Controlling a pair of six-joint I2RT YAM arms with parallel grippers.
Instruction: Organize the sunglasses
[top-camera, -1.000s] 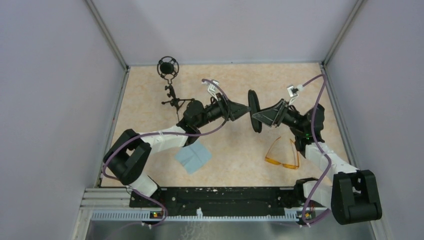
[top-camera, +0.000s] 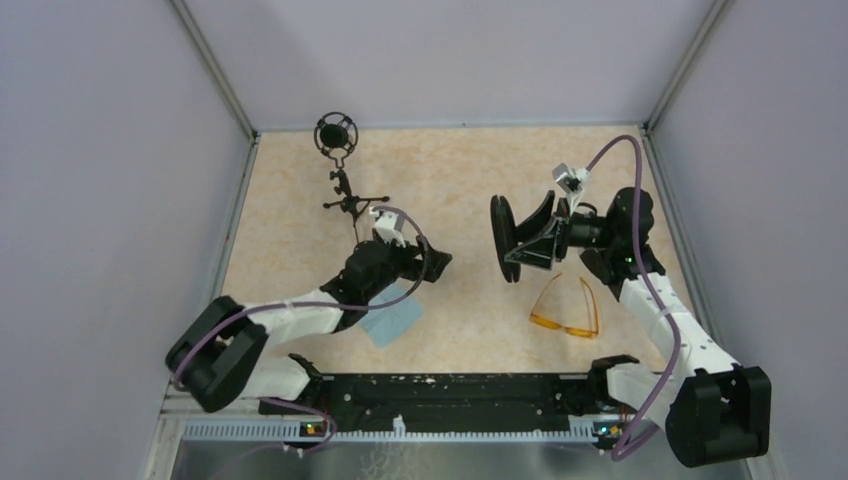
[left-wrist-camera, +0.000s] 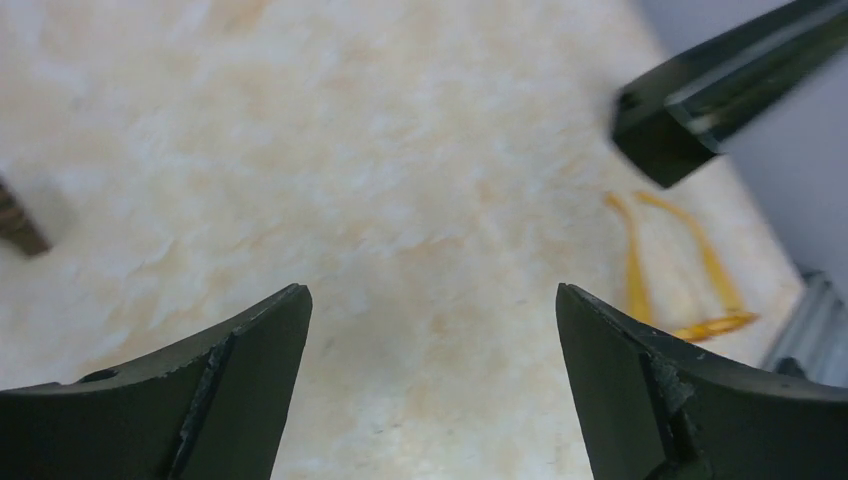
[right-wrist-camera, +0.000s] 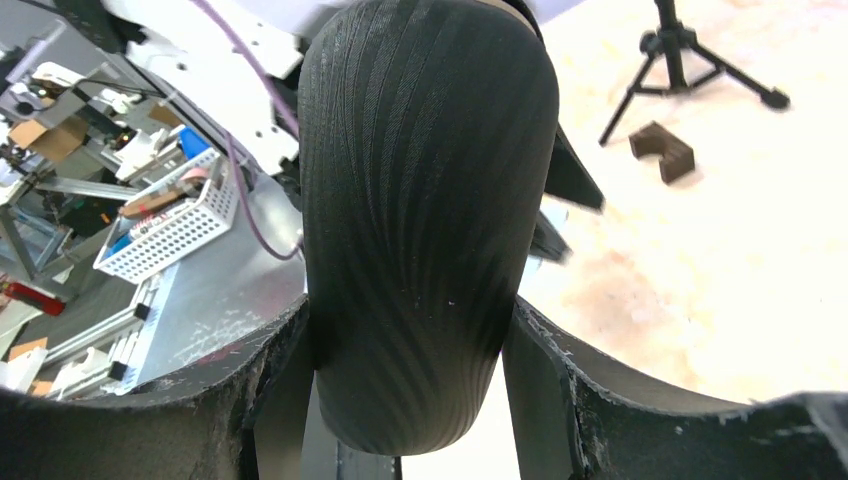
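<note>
A black, rounded oblong case (top-camera: 502, 225) stands edge-on above the table, with my right gripper (top-camera: 516, 244) shut on it. In the right wrist view the case (right-wrist-camera: 425, 220) fills the space between both fingers and blocks much of the scene. Amber sunglasses (top-camera: 565, 328) lie on the right of the table, temples spread, partly under the right arm; they also show in the left wrist view (left-wrist-camera: 690, 325). Left of the case, apart from it, my left gripper (top-camera: 440, 264) is open with nothing between its fingers.
A light blue cloth (top-camera: 395, 325) lies flat beneath the left arm. A black stand on a small tripod (top-camera: 345, 185) is at the back left. In the right wrist view a small brown block (right-wrist-camera: 665, 152) sits near the tripod. The table's middle is bare.
My left gripper was at the case a second ago and has drawn back left, away from it. The right gripper, still holding the case, has moved slightly toward the front.
</note>
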